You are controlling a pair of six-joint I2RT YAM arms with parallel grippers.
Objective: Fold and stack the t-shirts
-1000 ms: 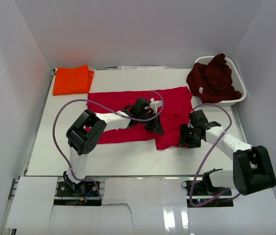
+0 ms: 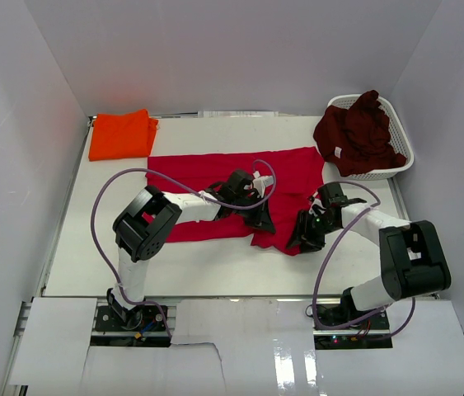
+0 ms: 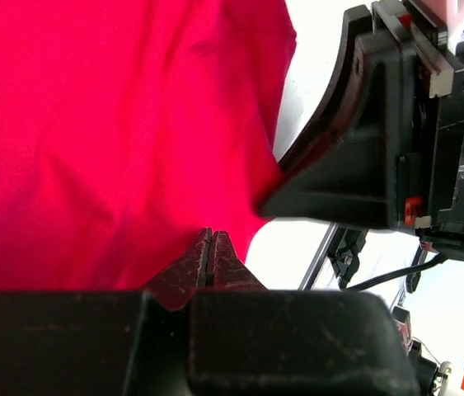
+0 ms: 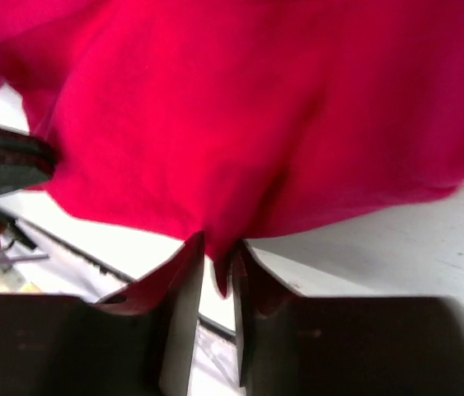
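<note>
A red t-shirt [image 2: 203, 165] lies spread over the middle of the table, its lower right part [image 2: 277, 239] bunched between my two arms. My left gripper is shut with its tips against the red cloth; whether any fabric is pinched there is hidden. Near the shirt's front right edge is my right gripper, its fingers parted by a narrow gap. A pointed fold of red cloth [image 4: 226, 198] reaches down into that gap. A dark finger of the other gripper rests by the cloth at the left of the right wrist view.
At the back left lies a folded orange t-shirt [image 2: 122, 135]. A white basket [image 2: 403, 148] holding dark red cloth [image 2: 362, 136] stands at the back right. The table's front strip [image 2: 215, 272] is bare.
My right gripper has shifted slightly left and toward the front, and the shirt's front right part has moved left with it. The left arm has barely moved.
</note>
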